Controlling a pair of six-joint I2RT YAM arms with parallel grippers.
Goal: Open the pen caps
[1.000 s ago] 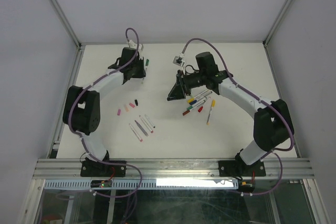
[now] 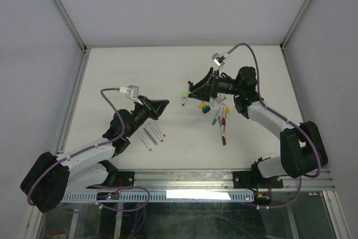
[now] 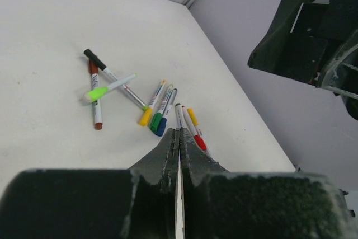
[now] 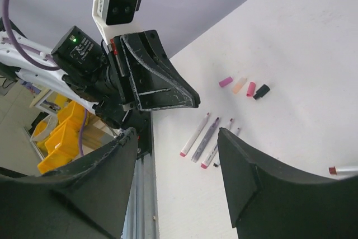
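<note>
My left gripper (image 2: 165,106) is shut over the left side of the table, its fingers (image 3: 168,163) close together in the left wrist view. Whether the pale strip seen low between them is an object or the table cannot be told. My right gripper stands open and empty, close to a light green pen (image 3: 118,82) that crosses a brown-capped pen (image 3: 96,99) and a black-capped pen (image 3: 117,76). Capped pens lie to the right: yellow (image 3: 146,116), green (image 3: 157,120), blue (image 3: 161,126) and red (image 3: 199,141).
Several bare pens (image 2: 150,136) lie side by side just below the left gripper. Loose caps, among them a pink cap (image 4: 250,89) and a dark cap (image 4: 261,92), sit beyond its tip. The table centre (image 2: 182,138) is clear.
The left gripper has come down from the back left; the pen that lay beneath it there is gone. The right gripper has moved right and up, and the pens beside it lie differently.
</note>
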